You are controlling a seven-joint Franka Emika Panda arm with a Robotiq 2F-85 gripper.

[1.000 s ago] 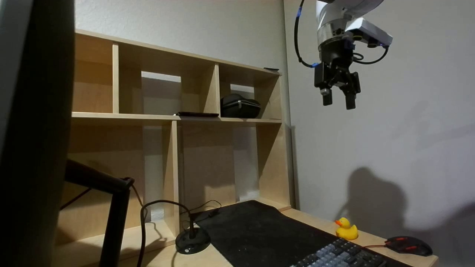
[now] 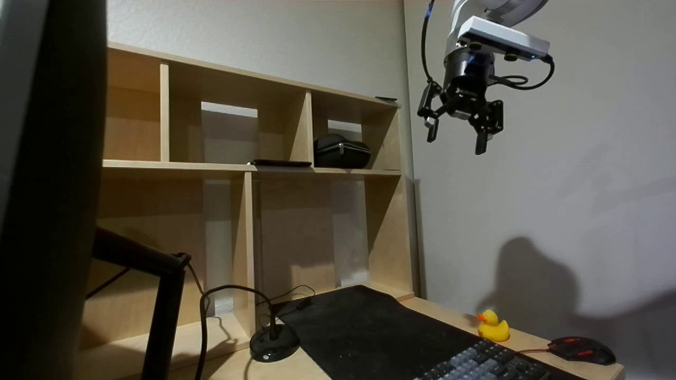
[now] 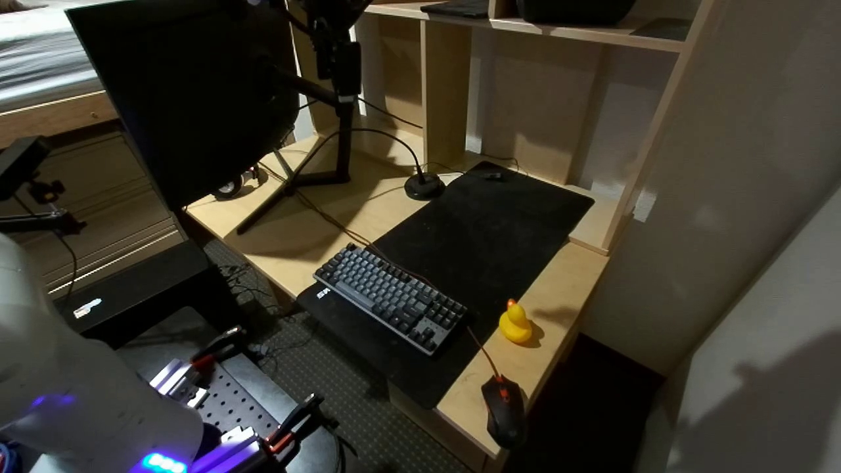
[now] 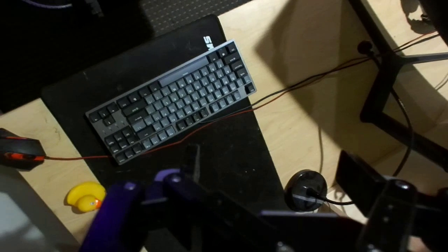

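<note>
High above the desk, well clear of everything on it, my gripper (image 2: pixel 457 146) stands open with its fingers spread and nothing between them. In the wrist view its dark fingers (image 4: pixel 361 182) show along the lower edge. A yellow rubber duck (image 3: pixel 516 324) with an orange beak sits upright on the bare wood strip at the desk's right side. Near it lies a black and red mouse (image 3: pixel 504 410). The grey and black keyboard (image 3: pixel 390 298) rests across the front of a black desk mat (image 3: pixel 504 228).
A round microphone base (image 3: pixel 424 186) stands behind the mat's left side. The big monitor (image 3: pixel 189 87) and its stand take up the left of the desk. A wooden shelf (image 2: pixel 253 165) rises at the back, holding a black case (image 2: pixel 342 152). The mat's rear half is mostly clear.
The gripper has turned, its fingers now looking wider apart in exterior view 1, and it has shifted slightly left. The duck, mouse and keyboard have stayed put.
</note>
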